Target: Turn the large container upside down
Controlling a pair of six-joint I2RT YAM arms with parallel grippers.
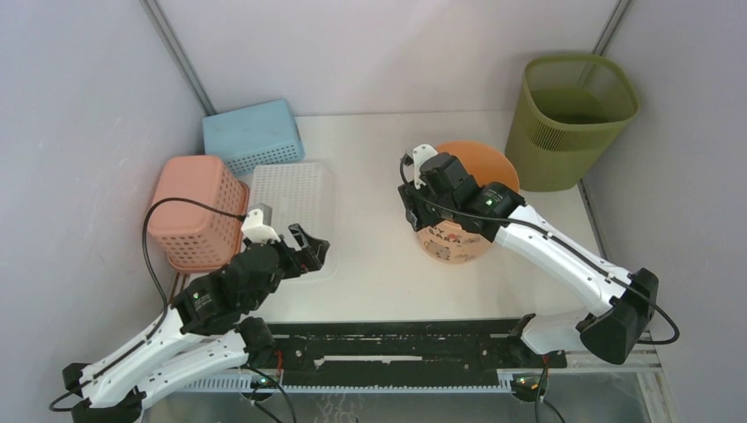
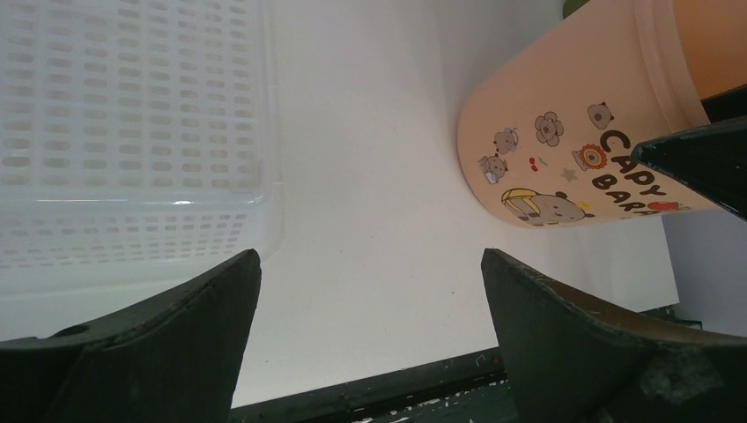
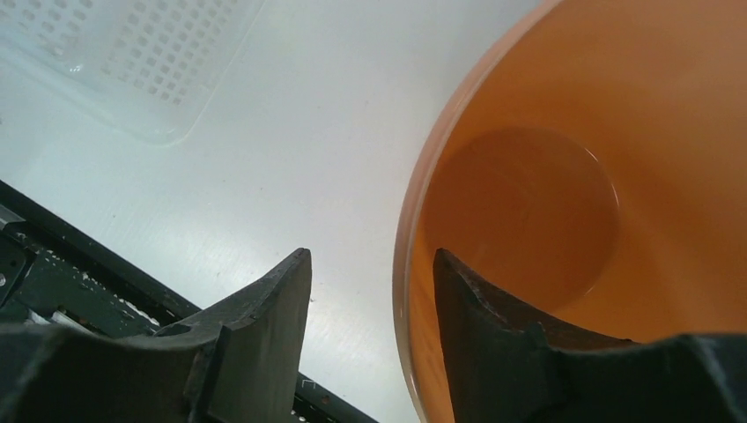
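An orange bucket (image 1: 449, 247) with printed cartoon figures stands upright on the right of the table, its mouth facing up. In the right wrist view its rim (image 3: 403, 282) runs between the two fingers of my right gripper, which is open. One finger (image 3: 458, 308) is over the inside of the bucket and the other is outside its wall. My left gripper stands open over the table, apart from the bucket, with nothing between its fingers. My right arm hides part of the bucket in the top view.
A white perforated basket (image 1: 286, 189) lies left of centre. Behind it sits a blue basket (image 1: 251, 132), with a pink basket (image 1: 194, 211) at the left wall. A tall green bin (image 1: 546, 154) stands close behind the bucket. The table's middle is clear.
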